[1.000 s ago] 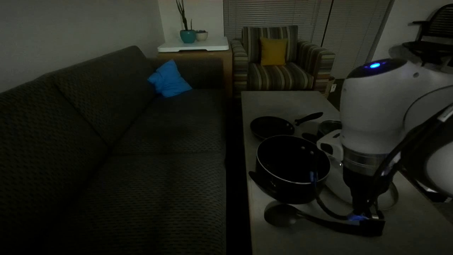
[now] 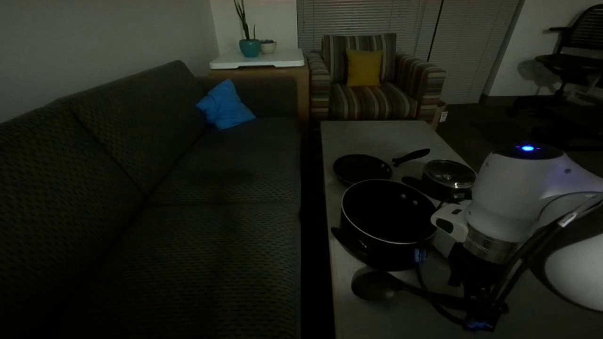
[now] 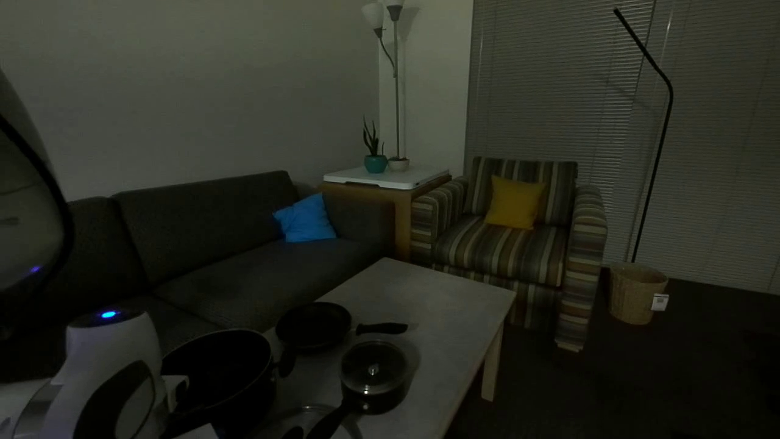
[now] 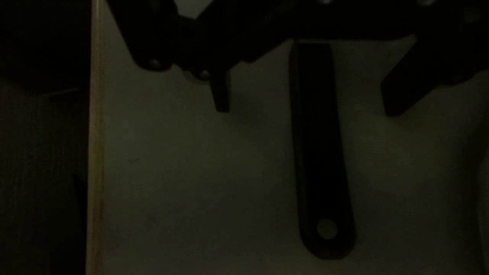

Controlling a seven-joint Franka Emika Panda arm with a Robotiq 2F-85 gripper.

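Observation:
A black ladle or spoon [image 2: 375, 285] lies on the table, its bowl in front of the big black pot [image 2: 387, 214]. In the wrist view its handle [image 4: 321, 151] runs down the picture, a round hole near the end. My gripper is open, one finger [image 4: 222, 94] left of the handle and the other to its right, neither touching it. In exterior view 1 the gripper [image 2: 483, 316] is a dark shape low over the handle, its fingertips hard to make out. The spoon's bowl is outside the wrist view.
Behind the pot are a black frying pan [image 2: 362, 168] and a lidded saucepan [image 3: 374, 373]. A glass lid [image 3: 307, 418] lies near the saucepan. A sofa [image 2: 237, 243] stands alongside.
The arm has come down and a little toward the camera in exterior view 1, lowering the gripper over the handle. The spoon and pots look unmoved.

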